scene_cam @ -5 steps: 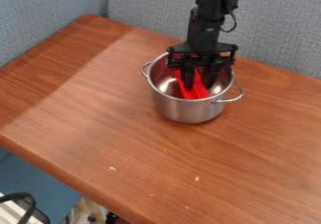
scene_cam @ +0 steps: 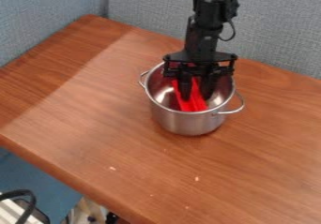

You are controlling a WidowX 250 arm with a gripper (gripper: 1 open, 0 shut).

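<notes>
A steel pot (scene_cam: 189,122) with two side handles stands on the wooden table, holding a bright red object (scene_cam: 193,100). My black gripper (scene_cam: 194,87) reaches down into the pot at the red object. It is shut on that object, though the fingertips are partly hidden among the dark parts and the pot's rim.
The wooden table (scene_cam: 100,143) is clear around the pot, with grey padded walls (scene_cam: 282,36) behind and at the left. A coiled cable and small items sit off the table's lower-left edge.
The pot, red object and gripper have shifted slightly down the view since about a second ago, and the arm looks slightly lower.
</notes>
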